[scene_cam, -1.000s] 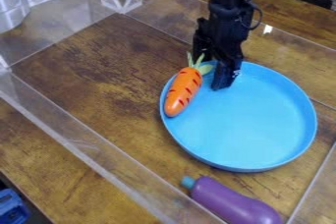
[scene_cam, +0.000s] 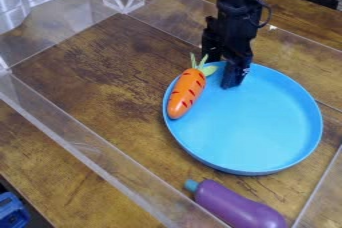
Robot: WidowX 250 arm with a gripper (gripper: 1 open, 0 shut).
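An orange toy carrot [scene_cam: 189, 93] with a pale green top lies on the left rim area of a round blue plate [scene_cam: 251, 123]. The black gripper [scene_cam: 219, 64] reaches down from the top of the view to the plate's back edge, just behind the carrot's green top. Its fingertips are dark and small against the background, so their exact spread and any contact with the carrot are hard to make out.
A purple toy eggplant [scene_cam: 238, 201] lies at the front right, off the plate. The wooden table [scene_cam: 87, 72] is clear to the left. Transparent walls and edges border the area, and a blue object [scene_cam: 11, 212] is at the lower left corner.
The gripper has shifted very slightly to the right around the carrot's top. The carrot and plate look nearly unchanged.
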